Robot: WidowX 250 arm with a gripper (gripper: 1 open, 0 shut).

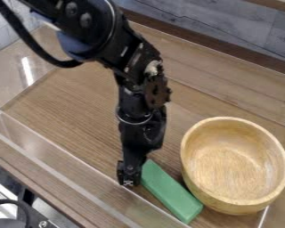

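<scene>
The black gripper (139, 167) points down at the wooden table, low beside the upper-left end of a green block (171, 194); its fingers are dark and partly hard to make out, and it is open. The green block lies at a slant near the front of the table. A round light wooden bowl (233, 165) sits to the right of the block and the gripper, close beside the block.
Bare table (68, 107) fills the area left of and behind the arm. Clear edging runs along the left and front, with a cable at the lower left. A grey plank wall stands at the back.
</scene>
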